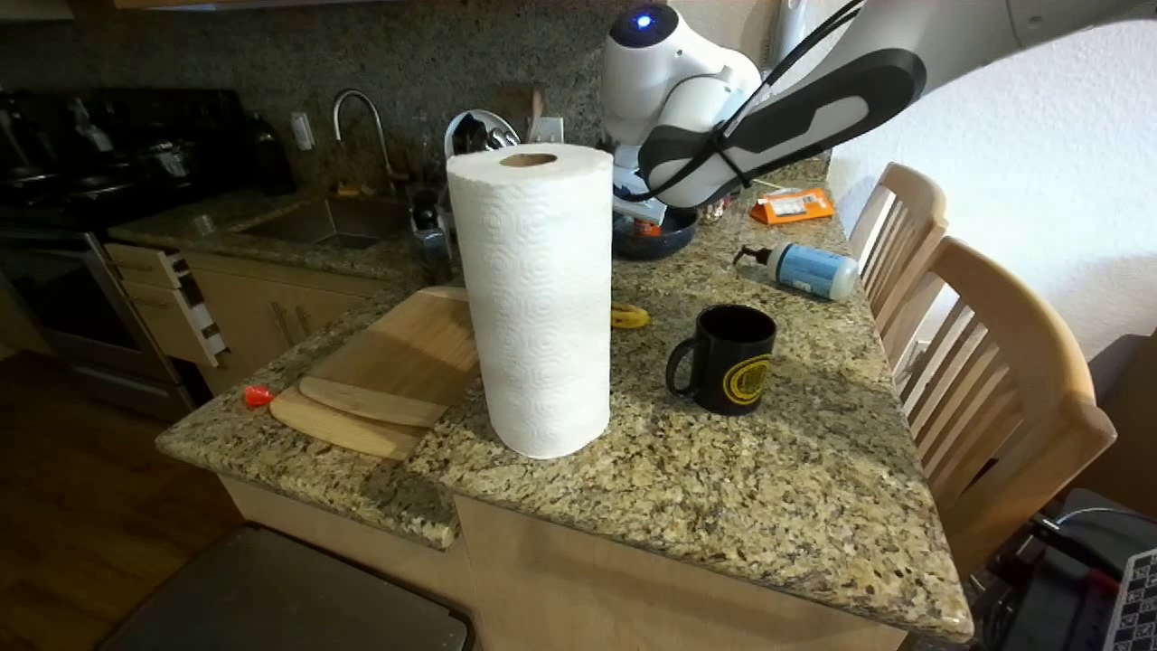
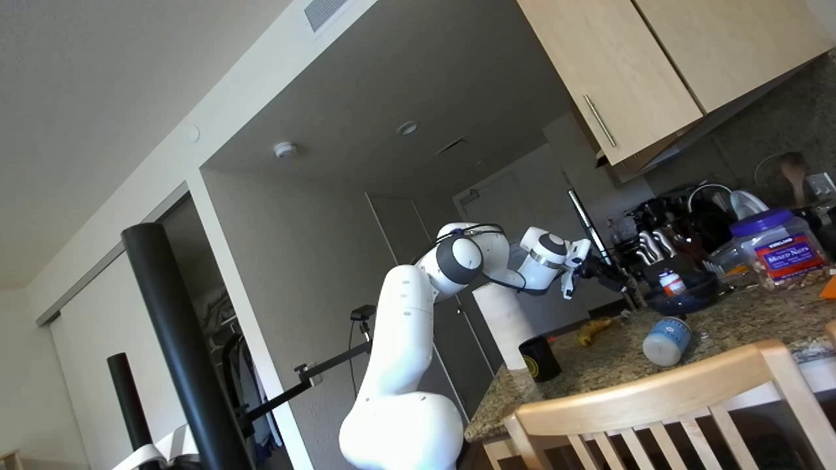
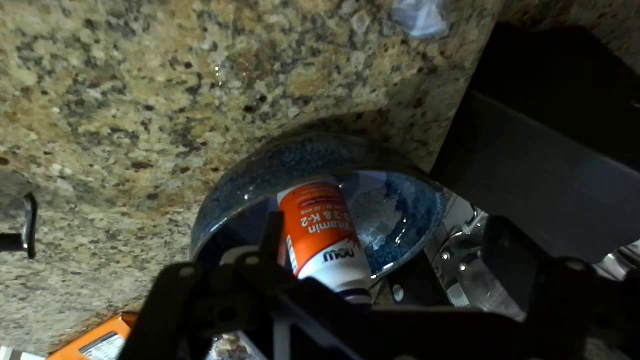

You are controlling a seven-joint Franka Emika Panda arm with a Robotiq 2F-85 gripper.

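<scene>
A white bottle with an orange vitamin label (image 3: 318, 222) leans inside a dark blue bowl (image 3: 240, 186). My gripper is open over the bowl. In the wrist view, one dark finger (image 3: 273, 234) overlaps the bottle's left side, and the other stands far to the right, past the bowl's rim. Nothing is gripped; whether the left finger touches the bottle I cannot tell. From the first exterior view, the arm covers much of the bottle, and the paper towel roll (image 1: 539, 315) hides part of the bowl (image 1: 662, 240).
A black mug (image 1: 735, 358), a banana (image 1: 629, 316) and a pump bottle lying on its side (image 1: 813, 271) share the counter. Beyond the bowl are a knife block and a nut jar (image 2: 784, 247). An orange packet (image 1: 792, 206) lies right of the bowl.
</scene>
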